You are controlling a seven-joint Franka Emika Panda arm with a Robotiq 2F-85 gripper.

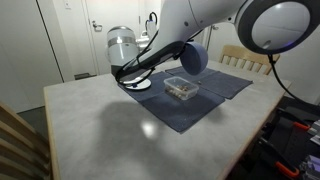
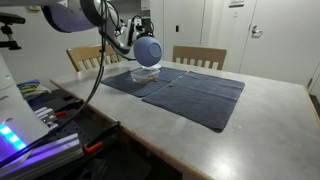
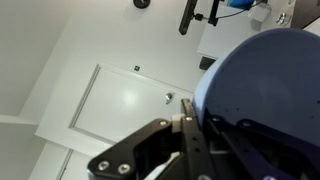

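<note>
A blue-grey round bowl is held tipped on its side above the clear plastic container. In the wrist view the bowl fills the right side, its rim close against my gripper's dark fingers. My gripper is shut on the bowl's edge, though the fingertips are largely hidden. In the first exterior view, the arm covers part of the bowl. Small brownish bits lie in the container, but they are too small to identify.
A white plate lies behind the container, partly beneath the arm. Dark cloths cover part of the table, and bare white tabletop lies free to one side. Wooden chairs stand around the edge.
</note>
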